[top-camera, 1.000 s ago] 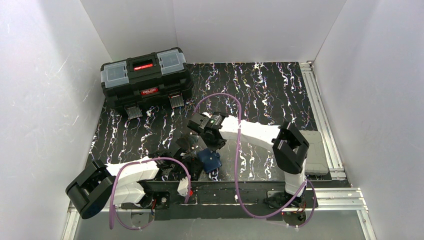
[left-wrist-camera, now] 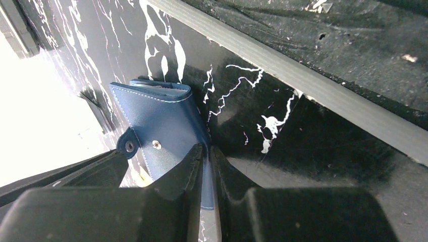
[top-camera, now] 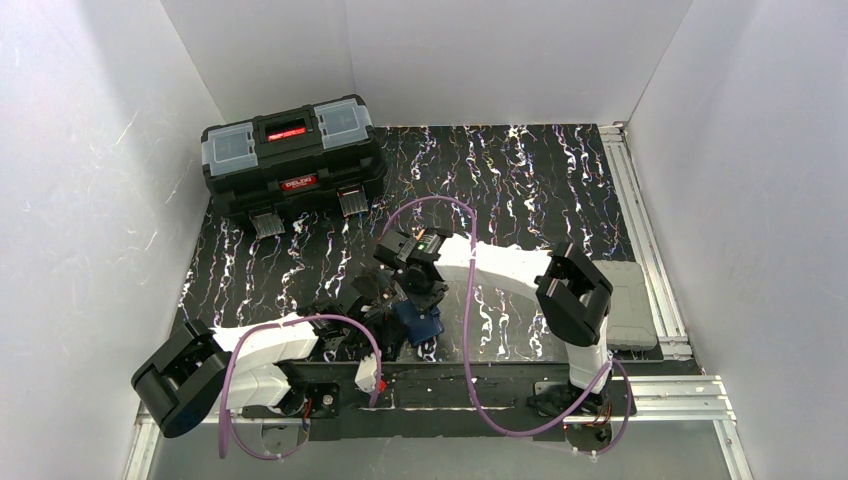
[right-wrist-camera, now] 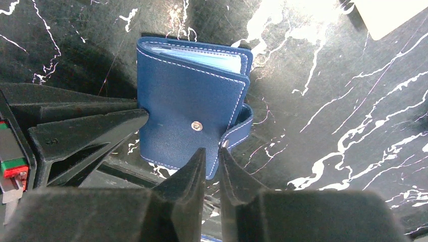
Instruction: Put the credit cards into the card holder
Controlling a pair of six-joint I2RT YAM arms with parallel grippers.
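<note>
The dark blue card holder lies closed on the marbled table near its front edge. Its spine side is pinched by my left gripper, which is shut on it. In the right wrist view, the holder shows a snap stud on its front cover, and a strap sticks out at its right edge. A pale sleeve or card edge shows inside the mouth. My right gripper hovers over the strap side, slightly open with a narrow gap. Whether its tips touch the strap cannot be told.
A black toolbox stands at the back left. A grey flat box sits at the right edge. A pale object's corner shows beyond the holder. The middle and back right of the table are free.
My right gripper has moved forward and down toward the card holder, covering more of its upper part in the top view. The left arm and the holder have stayed put.
</note>
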